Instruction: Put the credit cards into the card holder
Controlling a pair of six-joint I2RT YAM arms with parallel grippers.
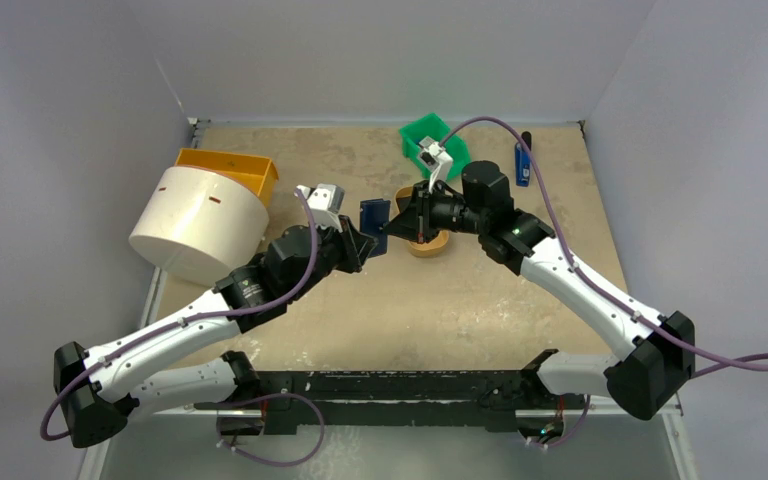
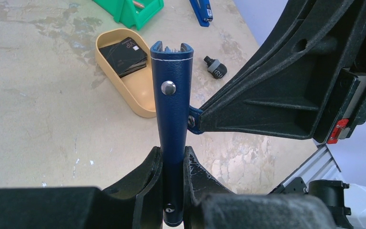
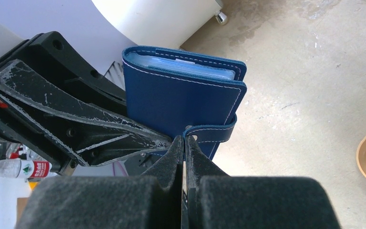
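Observation:
The dark blue card holder is held up above the table by my left gripper, shut on its lower part. In the right wrist view the holder shows clear sleeves along its open top edge. A snap strap sticks out at its side. My right gripper is shut with its tips at the strap's end; whether the strap is pinched between them I cannot tell. Several black cards lie in a tan tray on the table, partly covered by my right arm from above.
A green bin stands behind the tan tray. At the back right lies a blue tool, and a small dark bottle is near the tray. An orange bin and white cylinder fill the left. The front table is clear.

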